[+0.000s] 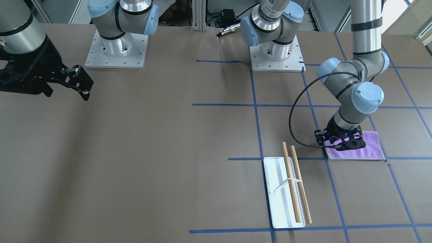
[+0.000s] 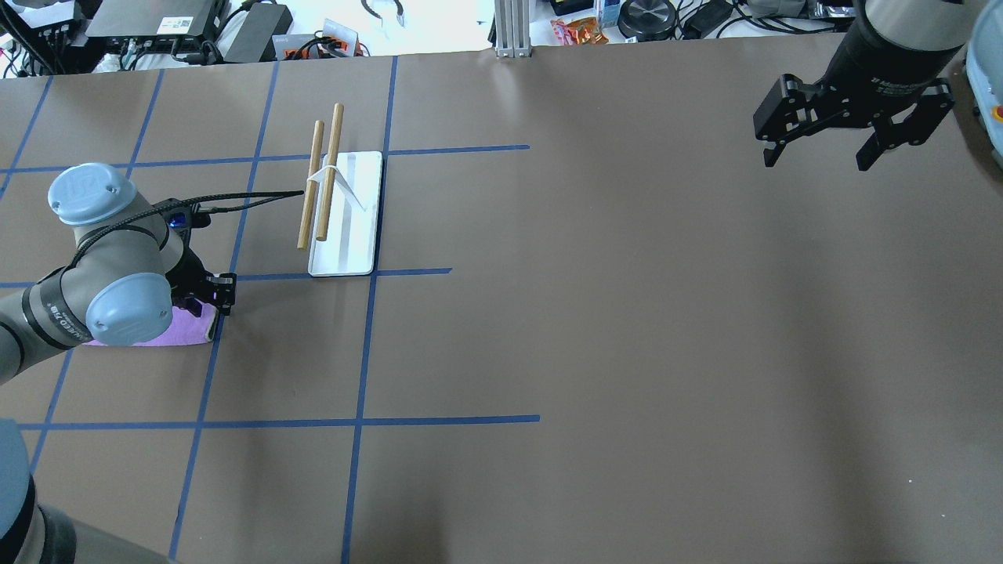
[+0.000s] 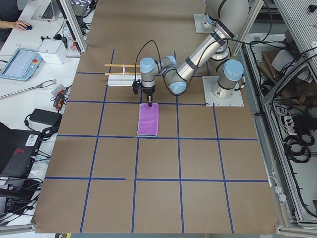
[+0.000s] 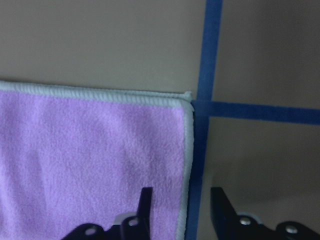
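Observation:
A purple towel (image 1: 364,152) with a pale hemmed edge lies flat on the taped grid, also seen below the arm in the left view (image 3: 148,121). My gripper is low over the towel's corner region, one fingertip above the purple cloth and the other over bare table just past its hem, with a clear gap between them. It stands open with nothing held. From above, the arm hides much of the towel (image 2: 188,329).
A white tray (image 1: 275,202) with two wooden sticks (image 1: 304,202) lies nearby on the table. A second black gripper (image 2: 846,122) hangs at the other side. The wide middle of the table is clear.

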